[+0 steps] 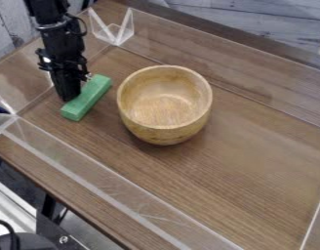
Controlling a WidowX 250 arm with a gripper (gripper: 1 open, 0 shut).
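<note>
My black gripper [67,80] hangs over the upper left of the table, shut, its tip at the left end of a green rectangular block [89,98]. The block lies on the wood, tilted diagonally, just left of a round wooden bowl [164,104]. Whether the fingertips touch the block is hard to tell.
The bowl is empty. The wooden table [228,186] is clear to the right and in front. Clear plastic panels run along the back and front left, and dark cables lie at the lower left edge.
</note>
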